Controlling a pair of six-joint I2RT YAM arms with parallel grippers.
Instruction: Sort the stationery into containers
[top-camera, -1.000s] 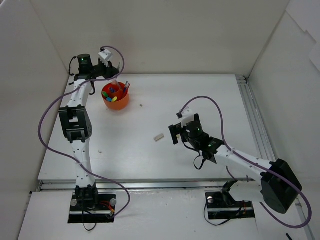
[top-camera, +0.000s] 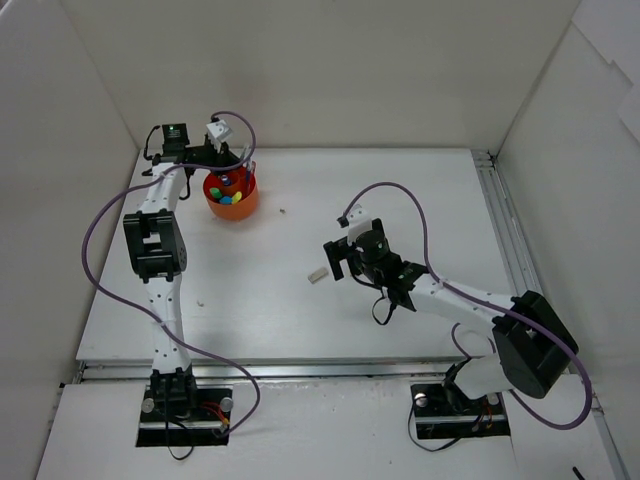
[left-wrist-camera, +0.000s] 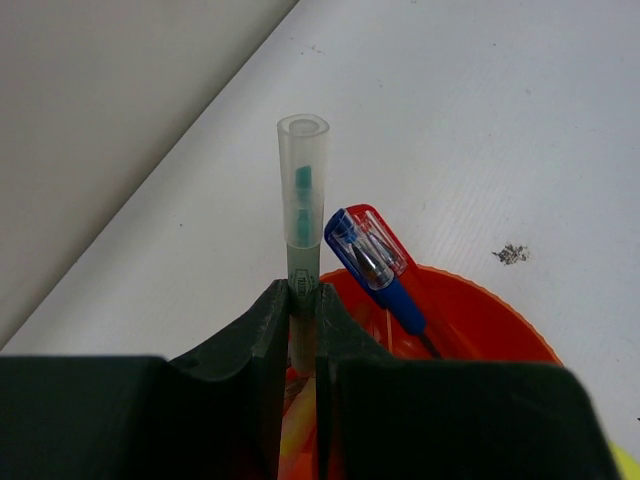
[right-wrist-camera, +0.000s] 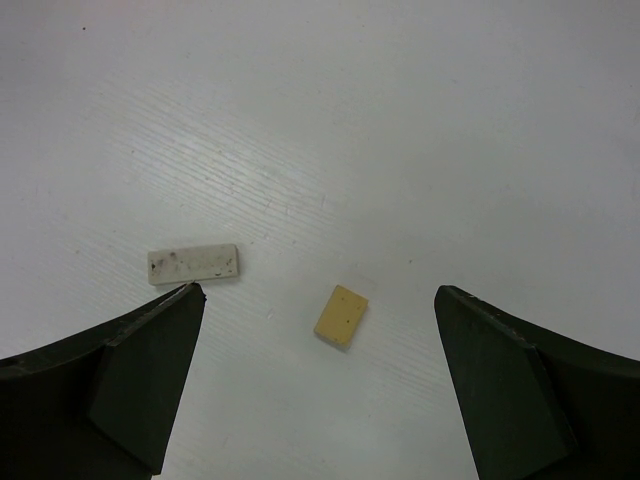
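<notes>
An orange container (top-camera: 230, 208) holding pens and colourful small items stands at the back left; in the left wrist view its red rim (left-wrist-camera: 500, 320) surrounds a blue pen and a red pen (left-wrist-camera: 375, 265). My left gripper is shut on a pale translucent pen (left-wrist-camera: 303, 180), held upright in the container's mouth. My right gripper is open above the table, with a pale eraser block (right-wrist-camera: 192, 264) and a small yellow block (right-wrist-camera: 340, 316) lying below, nothing between its fingers.
The white table (top-camera: 250, 300) is mostly clear around the blocks. Walls stand along the back and both sides. A metal rail runs along the front and right edges.
The left gripper has come down toward the container with the pen. The right arm has moved leftward and slightly back, over the small blocks.
</notes>
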